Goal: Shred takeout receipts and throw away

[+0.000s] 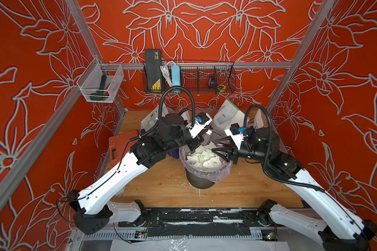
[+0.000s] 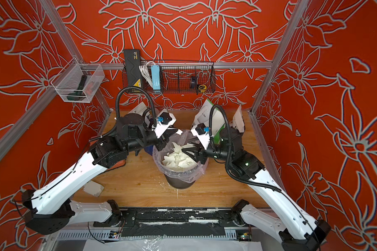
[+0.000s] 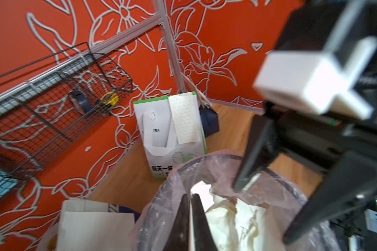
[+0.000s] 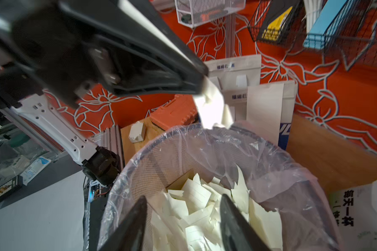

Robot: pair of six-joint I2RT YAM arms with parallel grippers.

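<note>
A dark bin with a clear plastic liner (image 1: 225, 169) holds a heap of torn cream paper (image 4: 196, 194). Above its back left part, my left gripper is shut on a small white paper piece (image 4: 213, 106), which pokes out from the fingertips in the right wrist view. My right gripper hangs over the bin's right part, its fingers (image 3: 255, 150) apart. In the right wrist view those fingers look blurred, and no paper shows between them. The two grippers are apart, facing each other.
Behind the bin stand a white and green tea box (image 3: 159, 125) and a paper bag (image 4: 238, 71). An orange case (image 2: 115, 164) lies at left, with a small white box (image 2: 93, 188) nearer the front. Bare wood lies in front of the bin.
</note>
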